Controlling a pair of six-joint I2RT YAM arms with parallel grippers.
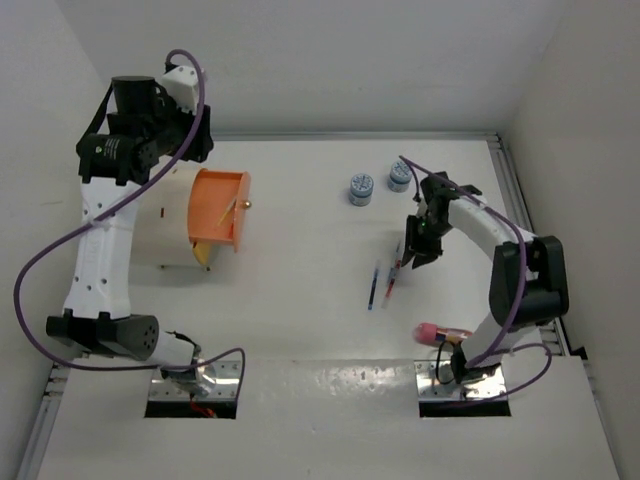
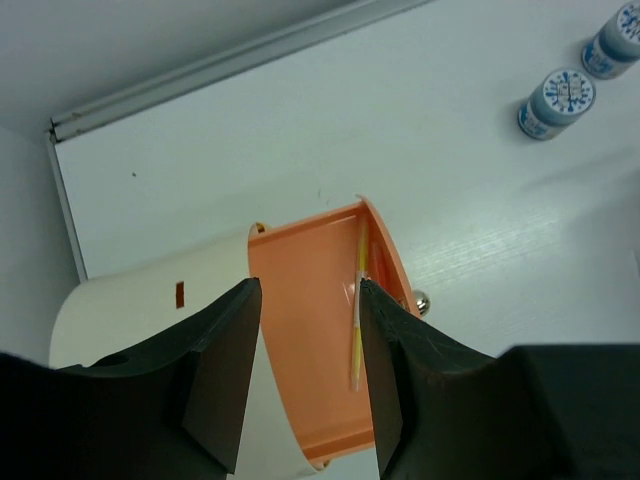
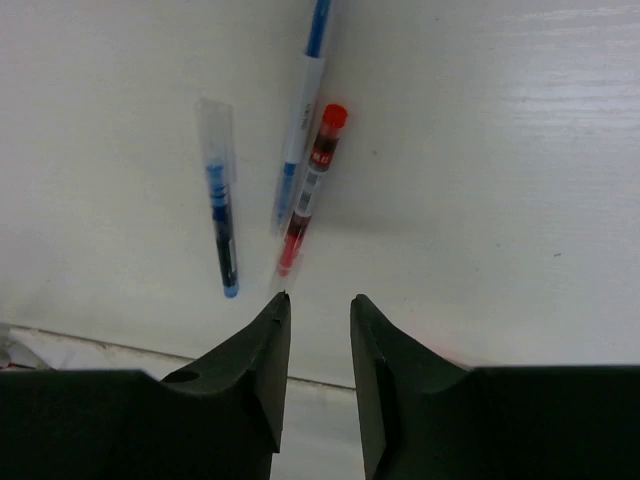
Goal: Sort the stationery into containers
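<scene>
My left gripper is raised above and left of an open orange drawer (image 2: 305,340) in a cream container (image 2: 150,310); it is open and empty. A yellow pen (image 2: 358,330) lies in the drawer. My right gripper hangs part open over three pens on the table: a blue-and-white pen (image 3: 305,110), a red pen (image 3: 312,175) and a dark blue pen (image 3: 222,230). Nothing shows between its fingers.
Two blue-lidded jars (image 1: 361,190) (image 1: 399,176) stand at the back right. A pink cylindrical item (image 1: 440,335) lies by the right arm's base. The middle of the table (image 1: 300,270) is clear.
</scene>
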